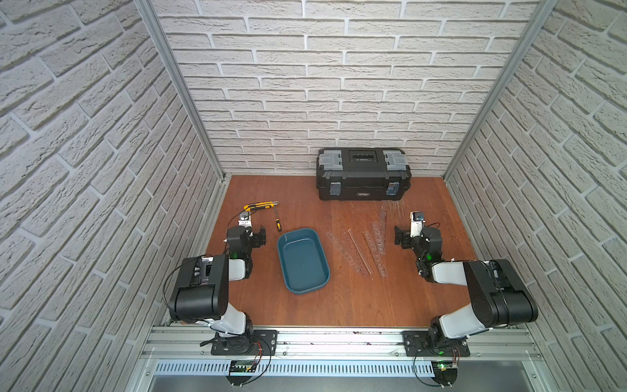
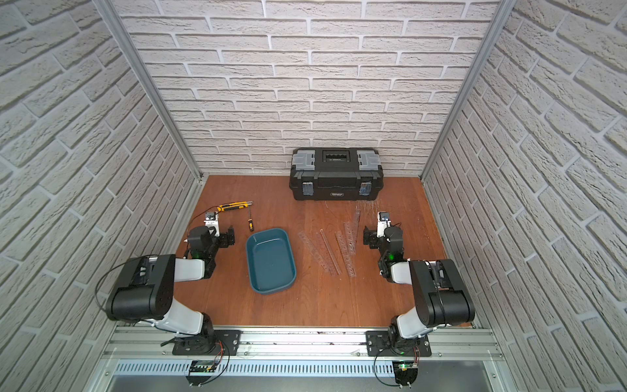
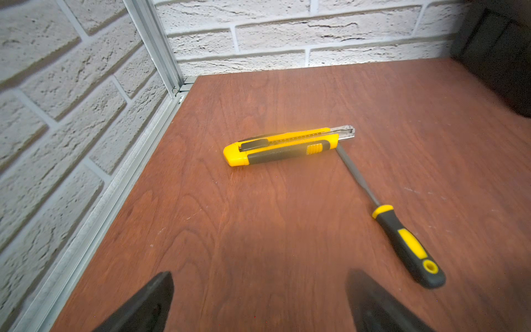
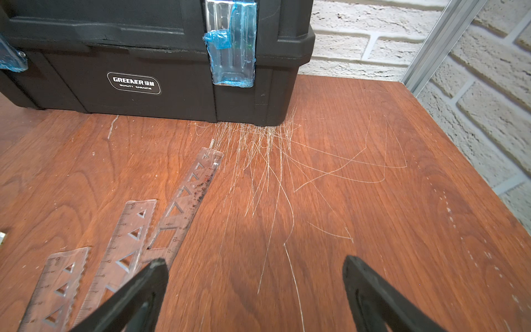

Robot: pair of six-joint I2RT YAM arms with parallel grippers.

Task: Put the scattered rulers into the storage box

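Observation:
Several clear plastic rulers lie flat on the table between the storage box and my right arm; one ruler [image 4: 185, 199] points toward the toolbox, with a second ruler [image 4: 121, 249] and a third ruler [image 4: 55, 290] left of it in the right wrist view. A thin strip [image 1: 359, 251] lies among them. The empty blue-green storage box [image 1: 303, 262] stands left of the rulers. My right gripper is open, above bare table to the right of the rulers. Over on the left, my left gripper hangs open with nothing between its fingers, left of the box.
A black toolbox [image 1: 363, 173] stands at the back, loose bristles [image 4: 265, 149] by its front right corner. A yellow utility knife [image 3: 287, 145] and a screwdriver [image 3: 406, 243] lie ahead of my left gripper. The table's front middle is clear.

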